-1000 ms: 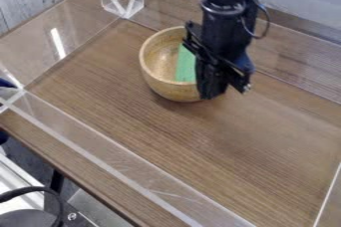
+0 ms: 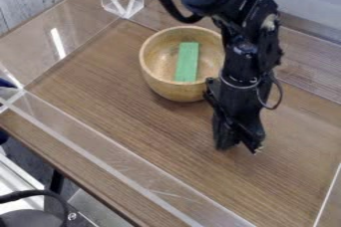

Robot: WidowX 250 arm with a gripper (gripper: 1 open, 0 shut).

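Note:
A wooden bowl with a green rectangular block inside sits on the wooden table, left of the arm. My gripper is low over the table to the right of and in front of the bowl, shut, with nothing visible between its fingers, though the dark tips are hard to make out.
A small clear V-shaped acrylic piece stands at the back left. A wall runs along the back. The front and left of the table are clear. Black cables lie at the lower left, off the tabletop.
My gripper has moved from over the bowl's right side toward the front and right, lower in the view. The bowl and green block are now more fully visible.

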